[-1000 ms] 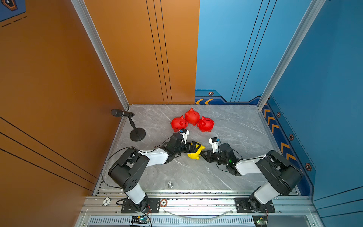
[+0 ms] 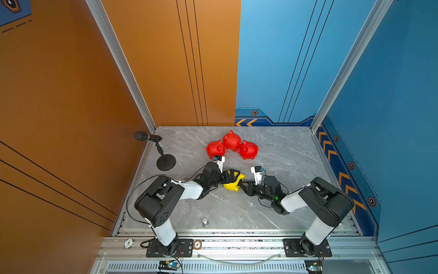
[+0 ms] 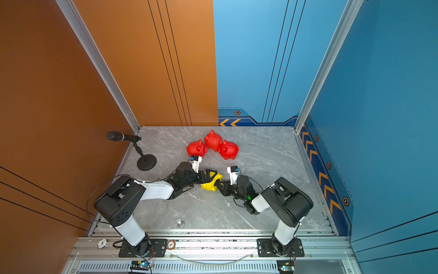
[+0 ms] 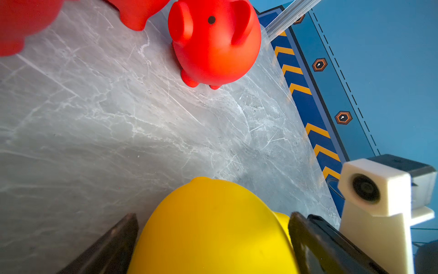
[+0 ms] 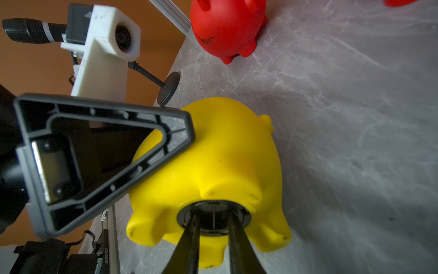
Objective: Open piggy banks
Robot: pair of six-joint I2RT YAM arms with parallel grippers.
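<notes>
A yellow piggy bank [image 5: 228, 146] is held on its side in my left gripper, its underside with a round dark plug [image 5: 213, 214] turned toward my right gripper. My left gripper is open around the pig's body, a finger either side in the left wrist view. My right gripper has its two fingertips close together at the plug, part open with a narrow gap. Three red piggy banks [image 2: 231, 140] stand in a group behind, on the grey marble floor.
A black stand [image 2: 166, 161] with a cylinder on top is at the back left. A small metal post [image 2: 205, 222] stands near the front edge. The floor at the back right is clear.
Both grippers and the yellow pig have shifted slightly left. The right arm's elbow has moved inward to the left.
</notes>
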